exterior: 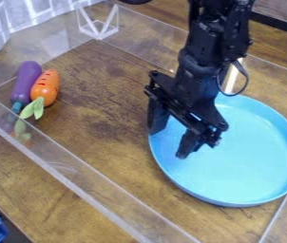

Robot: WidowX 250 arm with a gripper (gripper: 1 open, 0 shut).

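Note:
The black robot gripper (184, 125) hangs over the left part of a round blue plate (241, 161), its fingers angled down toward the plate's upper-left rim. Whether anything is between the fingers is hard to tell, as the dark parts overlap. A carrot (44, 88) with pale green leaves and a purple eggplant (27, 81) lie side by side on the wooden surface at the left.
Clear plastic walls (89, 199) edge the wooden work surface (102, 114). A white wire piece (98, 24) stands at the back. A pale streak of glinting light is partly hidden behind the arm at the upper right. The middle-left wood is clear.

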